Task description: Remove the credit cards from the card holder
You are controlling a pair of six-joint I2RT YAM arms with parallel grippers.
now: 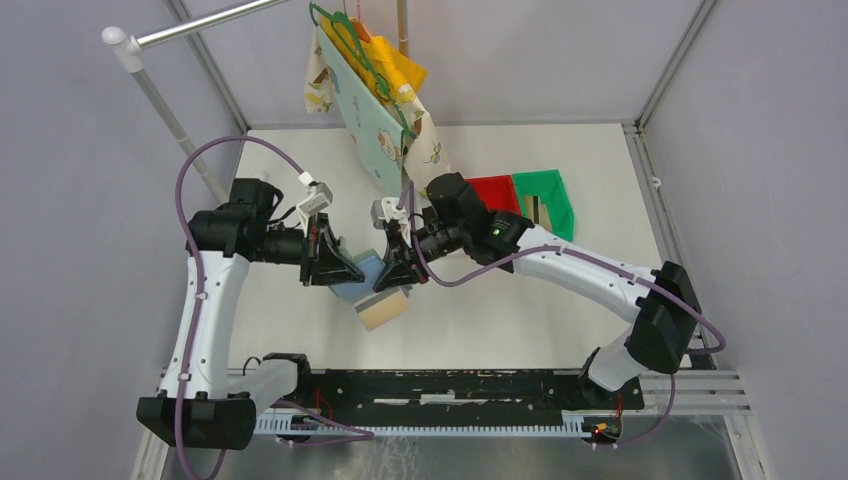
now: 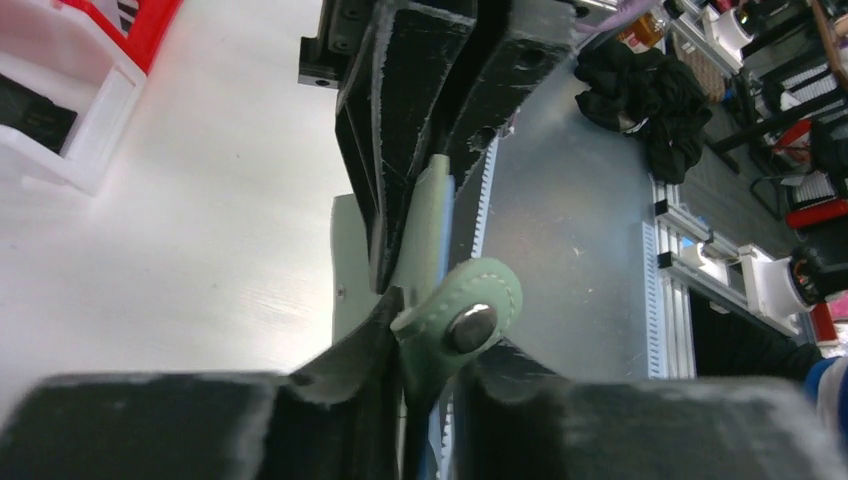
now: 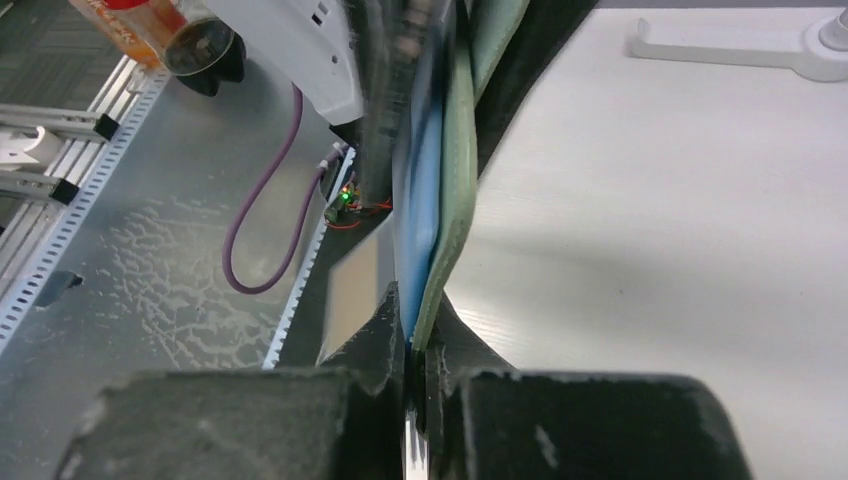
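The card holder [image 1: 360,270], pale green outside with light blue inside, is held up between my two grippers over the table's front middle. In the left wrist view its snap tab [image 2: 455,325] rises between the fingers of my left gripper [image 1: 330,270]; how far these are closed is hard to tell. My right gripper [image 1: 400,275] is shut on the holder, whose blue and green layers [image 3: 445,220] run between its fingers. A beige card-like piece [image 1: 380,310] hangs below the holder; whether it is a card is unclear.
Red [image 1: 490,185] and green [image 1: 555,190] bins stand at the back right. Clothes on hangers [image 1: 370,100] hang at the back. The table [image 1: 590,290] is clear at the right and front.
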